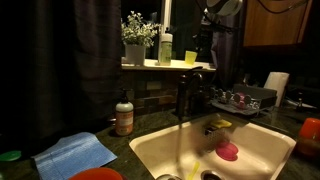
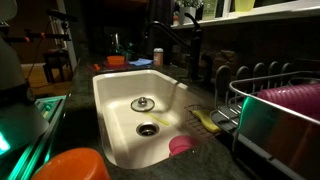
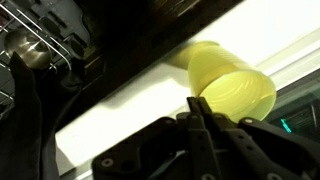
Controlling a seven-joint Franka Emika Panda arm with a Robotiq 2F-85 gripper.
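Observation:
A pale yellow cup (image 1: 190, 57) is at the windowsill, right of a clear bottle. In the wrist view the cup (image 3: 228, 82) appears over the white sill (image 3: 125, 115), its round opening facing the right. My gripper has its fingertips together at the cup's near wall. It looks shut on that thin wall, though the exact contact is hard to make out. In exterior view 1 the dark gripper hangs just right of the cup and blends into the curtain. Whether the cup's base touches the sill cannot be told.
A potted plant (image 1: 138, 38) and the clear bottle (image 1: 166, 48) stand left along the sill. Below are the black faucet (image 1: 182, 95) and the sink (image 2: 120, 115), with a lid (image 2: 142, 103) and a pink item (image 2: 182, 145). A dish rack (image 2: 285, 105) stands beside it.

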